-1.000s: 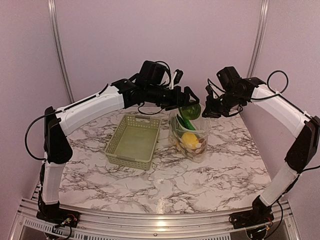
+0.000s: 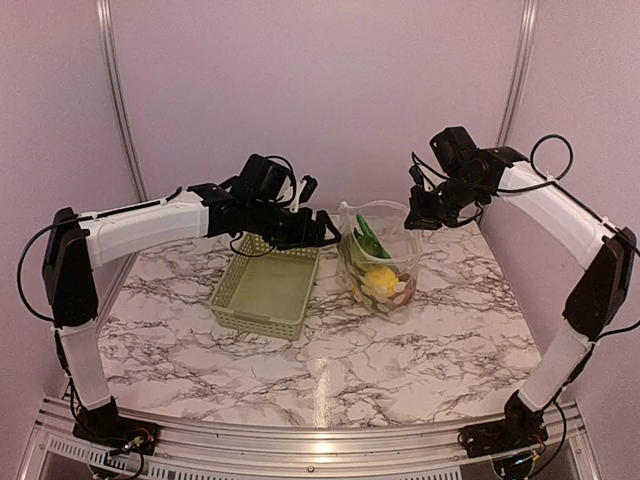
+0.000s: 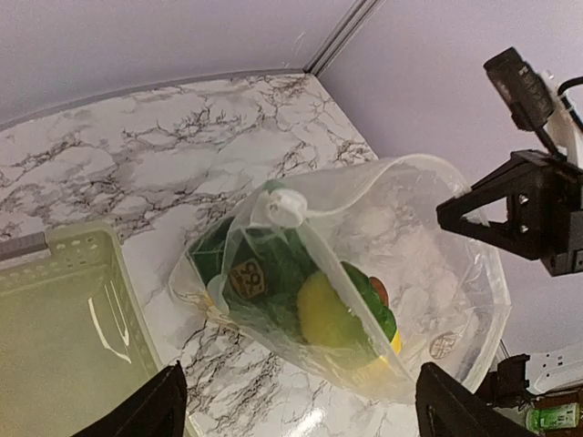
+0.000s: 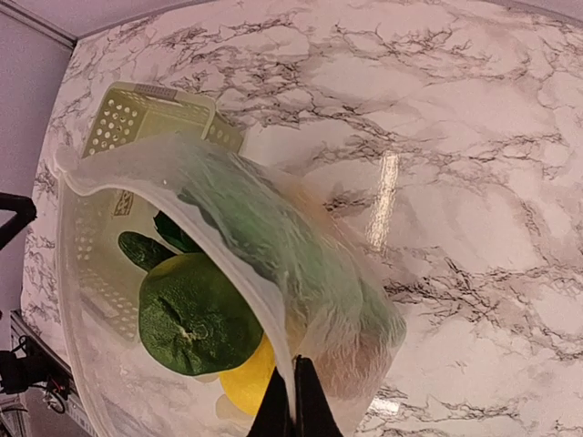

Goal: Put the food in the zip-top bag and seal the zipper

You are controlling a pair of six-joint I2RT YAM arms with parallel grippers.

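The clear zip top bag (image 2: 402,262) stands with its mouth wide open right of the basket. Inside it lie a round green vegetable (image 4: 196,314), a yellow food item (image 2: 381,281) and a long green one (image 2: 369,236), with more pieces blurred through the plastic. My right gripper is shut on the bag's rim at the right of the mouth; the rim runs between its fingers. My left gripper (image 2: 330,228) is beside the bag's left rim, its fingers (image 3: 146,410) apart and nothing between them. The slider (image 3: 286,208) shows on the bag's corner.
An empty pale green basket (image 2: 262,285) sits left of the bag, beneath my left arm. The marble tabletop (image 2: 440,350) in front and to the right is clear. Walls close in the back and both sides.
The round green vegetable went from my left gripper down into the bag. That gripper then moved leftward beside the bag. The right gripper stays at the rim.
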